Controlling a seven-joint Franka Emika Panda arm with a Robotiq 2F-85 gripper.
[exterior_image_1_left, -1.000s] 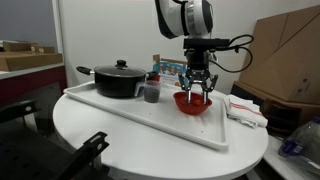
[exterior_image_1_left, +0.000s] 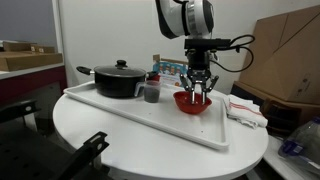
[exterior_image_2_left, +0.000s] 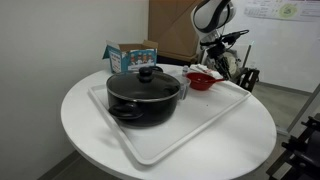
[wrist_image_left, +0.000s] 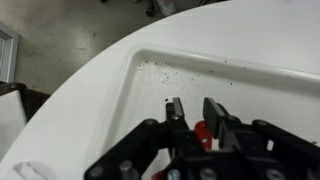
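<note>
A red bowl (exterior_image_1_left: 190, 104) rests on the white tray (exterior_image_1_left: 170, 122), near the tray's right end. Right over it in exterior view 1 is my gripper (exterior_image_1_left: 197, 97), pointing down, with its fingertips at or inside the bowl's rim. The wrist view shows the gripper with a gap between its fingers, so it is open, at least partly. A piece of the red bowl (wrist_image_left: 203, 134) appears behind the fingers there; the rest is covered by the gripper. Whether a finger touches the bowl, I cannot tell. Exterior view 2 has the red bowl (exterior_image_2_left: 203, 82) at the far end.
A black lidded pot (exterior_image_2_left: 144, 97) stands on the tray, with a grey cup (exterior_image_1_left: 152, 92) between it and the bowl. A striped towel (exterior_image_1_left: 245, 111) lies to the right. Behind is a blue picture box (exterior_image_2_left: 130, 57). The tray's front is clear.
The bowl appears unmoved.
</note>
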